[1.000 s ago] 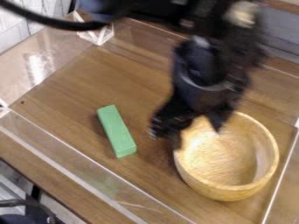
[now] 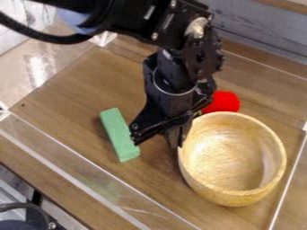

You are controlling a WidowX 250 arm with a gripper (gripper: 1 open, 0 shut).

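My gripper [image 2: 156,135] is low over the board, between a green block [image 2: 120,135] and a wooden bowl [image 2: 234,171]. Its black fingers reach down at the bowl's left rim, and nothing shows held in them; the tips are partly hard to make out. The green block lies flat left of the fingers, and the bowl stands upright to their right. A red object [image 2: 223,101] sits behind the bowl, partly covered by the arm.
The wooden board [image 2: 72,108] is clear at the back left. Transparent edging runs along its front left and right sides. A grey wall [image 2: 258,45] stands at the back.
Over the last second the arm swung left from over the bowl, uncovering the red object. Since about a second ago it has shifted slightly and come into sharper view.
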